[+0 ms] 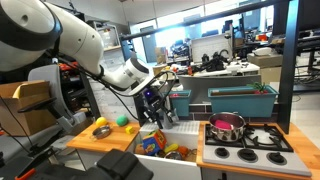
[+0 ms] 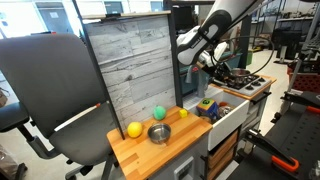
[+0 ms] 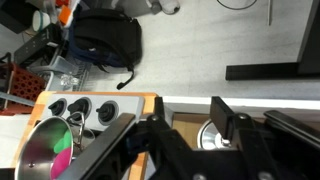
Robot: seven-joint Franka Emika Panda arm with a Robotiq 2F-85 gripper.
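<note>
In exterior view 1 my gripper (image 1: 162, 116) hangs above the white open drawer (image 1: 180, 158), near its back left part. The wrist view shows the gripper with its two dark fingers apart and nothing visible between them. A round silver item (image 3: 209, 136) lies in the drawer, partly hidden by the right finger. Inside the drawer a yellow and blue box (image 1: 154, 139) stands out among several small things. On the counter to the right is a pot (image 1: 226, 127), with pink and green things visible inside it in the wrist view (image 3: 50, 145).
A stove top (image 1: 250, 151) with knobs lies right of the drawer. On the left wooden counter sit a metal bowl (image 2: 159, 132), a yellow ball (image 2: 135, 129) and a green ball (image 2: 159, 114). A teal basket (image 1: 243, 104) stands at the back. Dark equipment and a chair stand in front.
</note>
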